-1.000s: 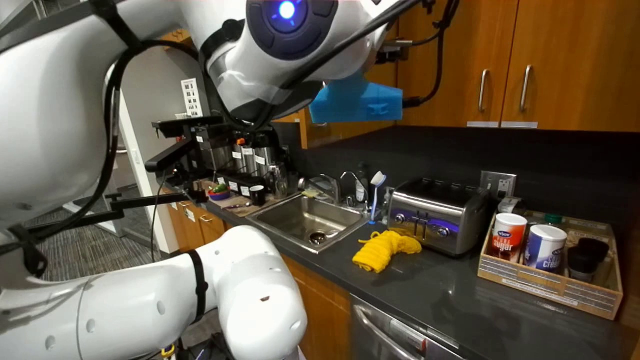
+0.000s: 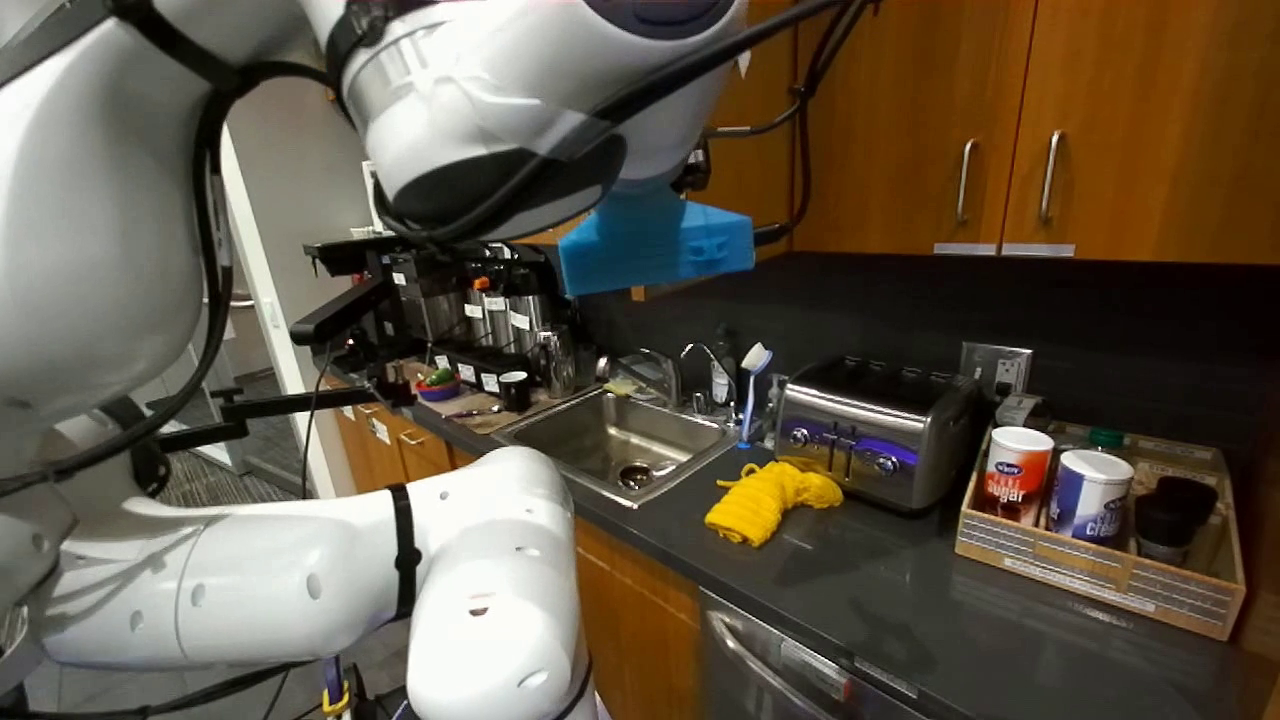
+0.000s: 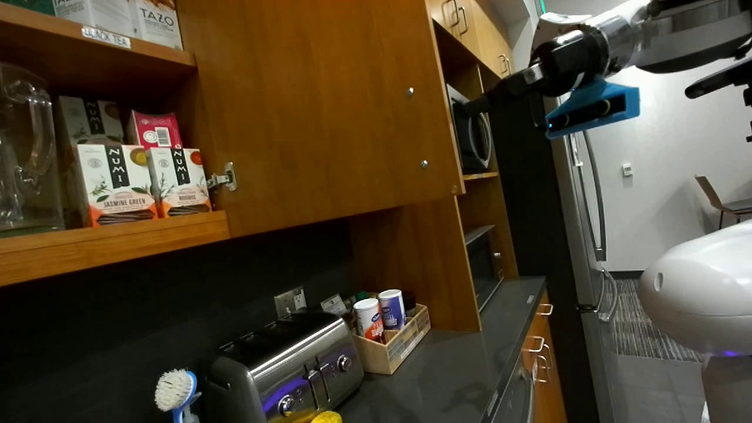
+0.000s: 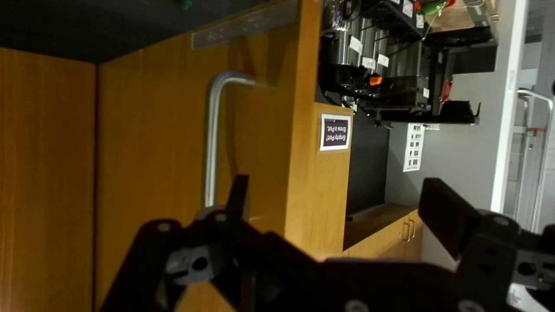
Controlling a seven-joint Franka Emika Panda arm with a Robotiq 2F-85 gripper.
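Note:
In the wrist view my gripper is open, its two black fingers wide apart and nothing between them. The left finger (image 4: 238, 195) shows just right of the lower end of a silver bar handle (image 4: 212, 140) on a wooden cabinet door (image 4: 151, 156); whether they touch I cannot tell. In exterior view 2 the gripper's dark end (image 3: 486, 102) is high at the right, hard to make out against a dark panel. Exterior view 1 shows the blue wrist mount (image 2: 657, 240) above the sink, with the fingers hidden behind the arm.
A wooden door (image 3: 317, 106) stands open beside a shelf of tea boxes (image 3: 116, 180). Below, the counter holds a toaster (image 2: 882, 426), a yellow cloth (image 2: 774, 498), and a box (image 2: 1080, 574) with canisters. The sink (image 2: 624, 438) lies left of the toaster.
In exterior view 1 the blue wrist mount has shifted left and somewhat down. The upper arm has turned, taking its lit button out of view, and the lower arm has moved slightly left.

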